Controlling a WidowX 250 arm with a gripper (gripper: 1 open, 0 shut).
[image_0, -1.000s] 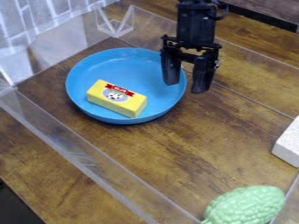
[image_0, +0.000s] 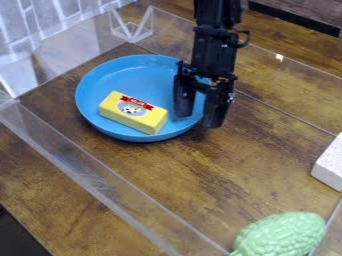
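My black gripper (image_0: 201, 106) hangs over the right side of a blue plate (image_0: 111, 75), open, with its dark fingers low near the plate's right rim. A yellow box with a red-and-white label (image_0: 132, 112) lies on the front part of the plate, to the left of the gripper and apart from it.
The plate stands on a wooden table (image_0: 120, 190). A white block (image_0: 329, 160) is at the right edge and a pale green bumpy object (image_0: 278, 236) at the bottom right. Clear plastic walls run along the left. The middle foreground is bare.
The gripper has moved a little down and left, toward the front right rim of the plate, and appears turned. The plate and yellow box look unmoved.
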